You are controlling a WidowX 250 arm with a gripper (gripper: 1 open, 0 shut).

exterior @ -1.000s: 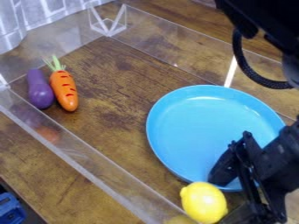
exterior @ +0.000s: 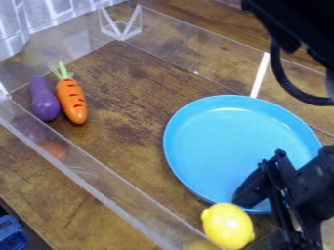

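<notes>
A round blue plate lies on the wooden surface inside a clear-walled box. My black gripper is low at the lower right, over the plate's near right edge and beside a yellow lemon that sits just off the plate's front edge. The fingers are dark and partly out of frame, so their opening is unclear. Toward the upper left, a toy carrot and a purple eggplant lie side by side.
Clear box walls run along the left and back. Bare wood lies between the vegetables and the plate. A blue object is at the lower left edge, outside the box.
The gripper and arm at the right have shifted very slightly. The plate, lemon and vegetables look unmoved.
</notes>
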